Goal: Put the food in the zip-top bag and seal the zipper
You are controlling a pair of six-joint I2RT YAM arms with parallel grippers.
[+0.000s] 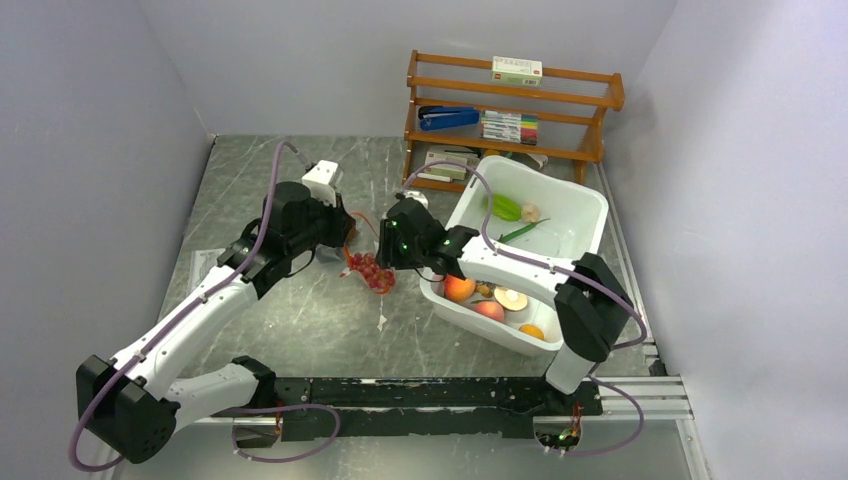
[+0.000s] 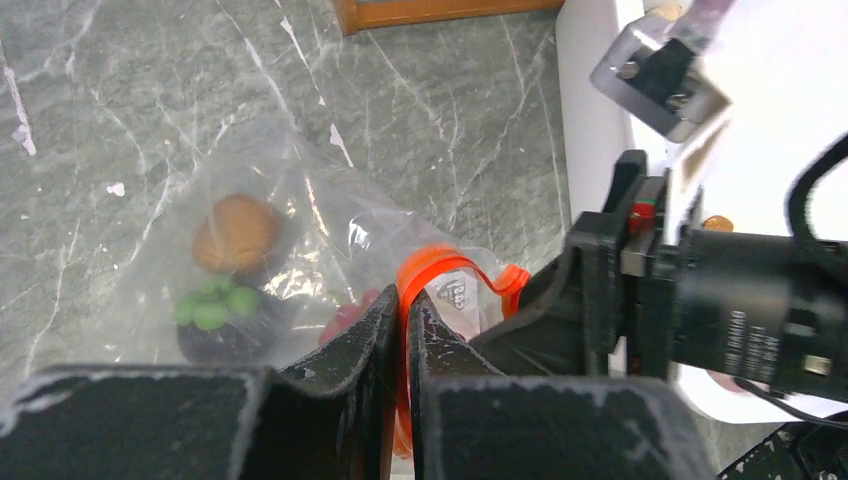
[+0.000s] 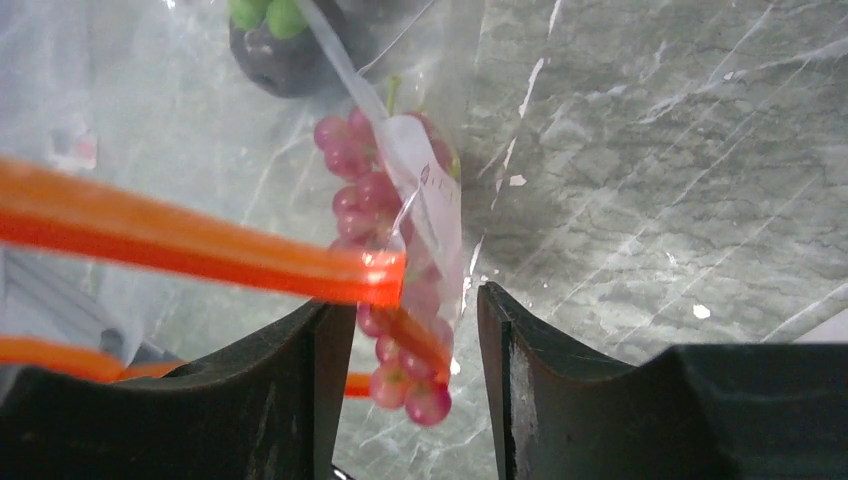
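Observation:
A clear zip bag with an orange zipper rim [image 2: 430,263] lies between my grippers. My left gripper is shut on this rim. Inside the bag, the left wrist view shows a brown round item [image 2: 236,234] and a dark item with green leaves [image 2: 212,303]. Red grapes [image 3: 372,195] lie near the bag's mouth, some seen through the film. My right gripper is open at the mouth; its fingers stand apart, with grapes and the orange rim visible in the gap. Whether film lies between those fingers is unclear.
A white bin [image 1: 575,205] at right holds fruit and vegetables, including a peach [image 1: 489,310] and a green pepper [image 1: 505,207]. The wooden rack [image 1: 590,90] stands behind it. Grey tabletop [image 1: 300,330] is clear at the front left.

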